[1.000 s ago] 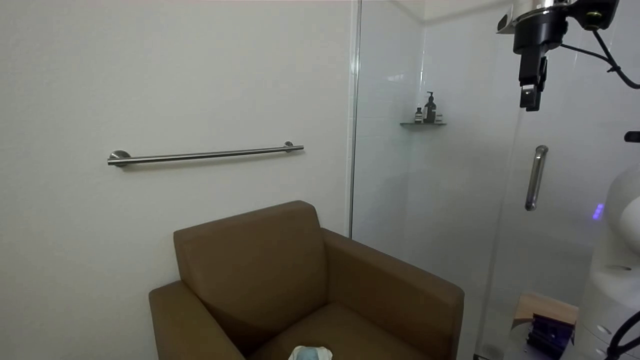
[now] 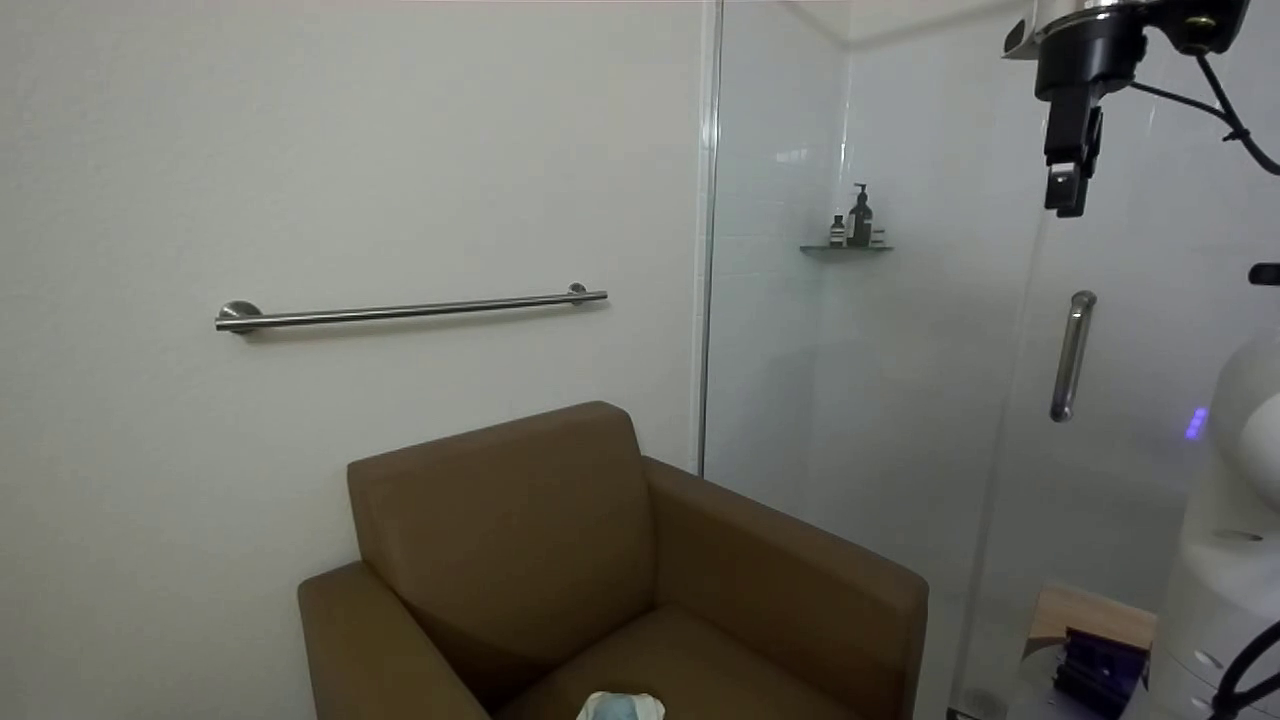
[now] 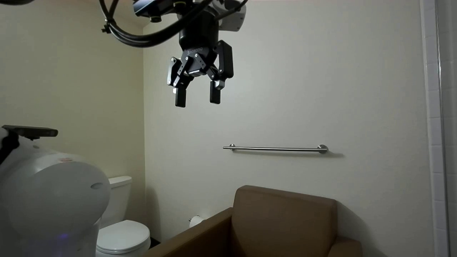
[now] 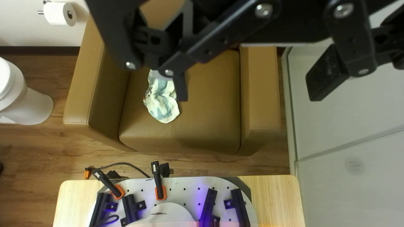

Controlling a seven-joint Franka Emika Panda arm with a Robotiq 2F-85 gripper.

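My gripper (image 3: 197, 97) hangs high in the room, its two black fingers spread apart with only air and wall behind them. From the side, in exterior view 1, the gripper (image 2: 1068, 206) appears near the top right, well above the chair. A crumpled white and blue-green cloth (image 4: 162, 99) lies on the seat of the brown armchair (image 4: 210, 109); in the wrist view one finger (image 4: 181, 86) overlaps its right edge from far above. Only the top of the cloth (image 2: 620, 707) shows at the bottom of exterior view 1.
A metal bar (image 2: 414, 313) is fixed to the wall above the chair. The glass shower door has a handle (image 2: 1072, 356). A toilet (image 3: 122, 235) and toilet paper roll (image 4: 60, 14) are to one side. Wood floor separates the chair from the robot's base table (image 4: 272, 196).
In exterior view 1 my gripper has shifted slightly up and to the right. The chair and cloth have not moved.
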